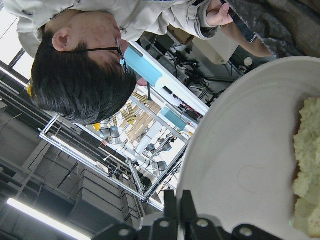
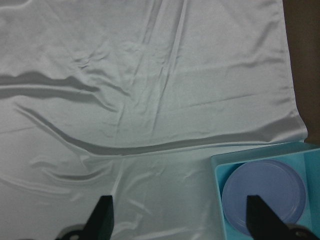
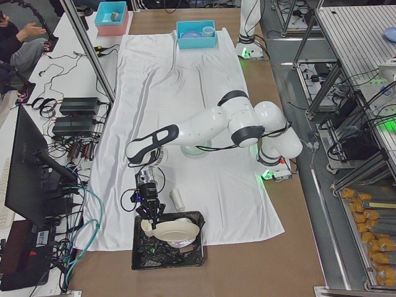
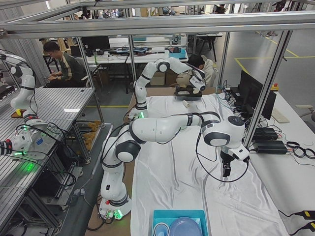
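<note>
Over the black crate (image 3: 139,253) on the cloth, my left gripper (image 3: 151,216) is shut on the rim of a cream plate (image 3: 176,230), which is tilted. The left wrist view shows that plate (image 1: 235,150) close up, with yellowish food (image 1: 307,165) on it and the rim at the fingertips. My right gripper stands open above the cloth at the far end, near a blue bin (image 2: 217,200) holding a blue plate (image 2: 262,195).
A pale cylinder (image 3: 177,199) lies on the cloth beside the crate. A green round item (image 3: 195,150) is partly hidden under the arm. Monitors and cables (image 3: 68,247) border the cloth's left side.
</note>
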